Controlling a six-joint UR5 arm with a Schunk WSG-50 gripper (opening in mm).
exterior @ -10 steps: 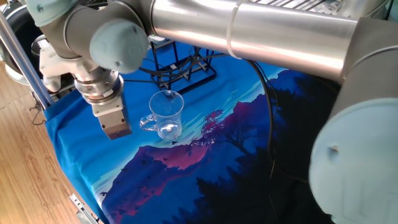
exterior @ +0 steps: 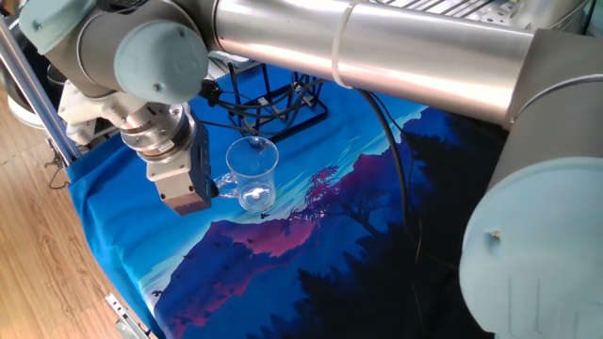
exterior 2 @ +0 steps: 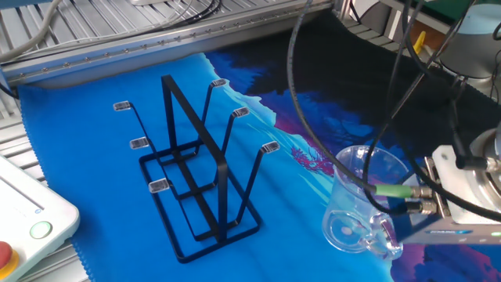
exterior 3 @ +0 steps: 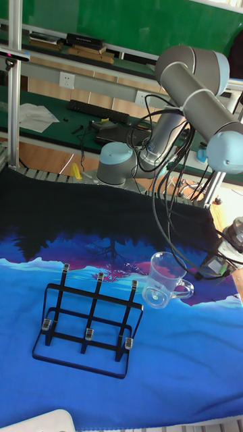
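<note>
A clear glass mug [exterior: 252, 174] stands upright on the blue printed cloth, its handle toward my gripper [exterior: 209, 193]. In exterior view 1 the gripper's end is right beside that handle and covers part of it; whether they touch is unclear. From exterior view 2, the mug [exterior 2: 350, 211] appears left of the gripper body, with cables crossing in front of it. The mug [exterior 3: 163, 279] in exterior view 3 has its handle pointing right, close to the gripper at the frame's edge. My fingers cannot be made out, so their opening is hidden.
A black wire rack [exterior 2: 222, 192] with several upright prongs, clear-tipped, stands on the cloth near the mug. Loose black cables [exterior: 400, 160] hang from the arm. A white box with a red button [exterior 2: 6, 254] lies at the table edge. The cloth's dark part is bare.
The gripper has turned and shifted slightly right, toward the mug's handle, so its dark side face now shows. The upper arm has shifted a little left. The mug has stayed in place.
</note>
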